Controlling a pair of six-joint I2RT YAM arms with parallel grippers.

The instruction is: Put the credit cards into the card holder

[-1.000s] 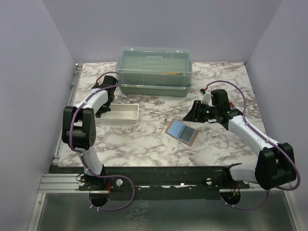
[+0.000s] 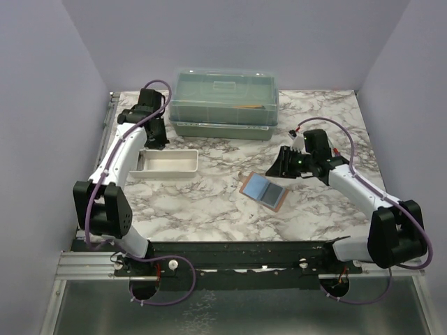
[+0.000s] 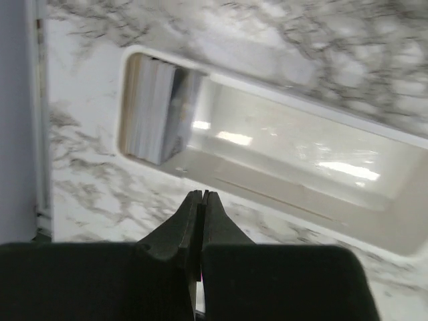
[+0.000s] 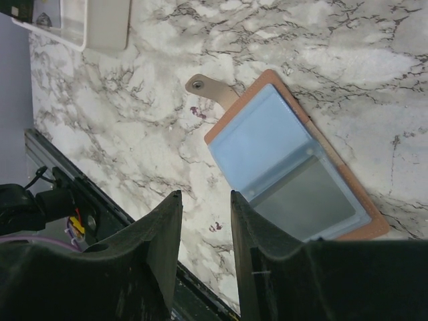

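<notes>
A white tray (image 2: 183, 162) at the left of the table holds a stack of pale cards (image 3: 150, 107) at its left end, seen in the left wrist view. My left gripper is shut above the tray, with nothing visible between its fingers. A card holder (image 4: 291, 160) with a tan border, blue and grey pockets and a snap tab lies open at centre right. My right gripper hangs open over the table beside it, nothing between its fingers.
A large lidded green translucent box (image 2: 223, 105) stands at the back centre. The marble table is clear at front centre and far right.
My left arm has risen from the tray's left end, appearing larger in the top view. The tray shifted slightly left earlier. The right arm is nearly still.
</notes>
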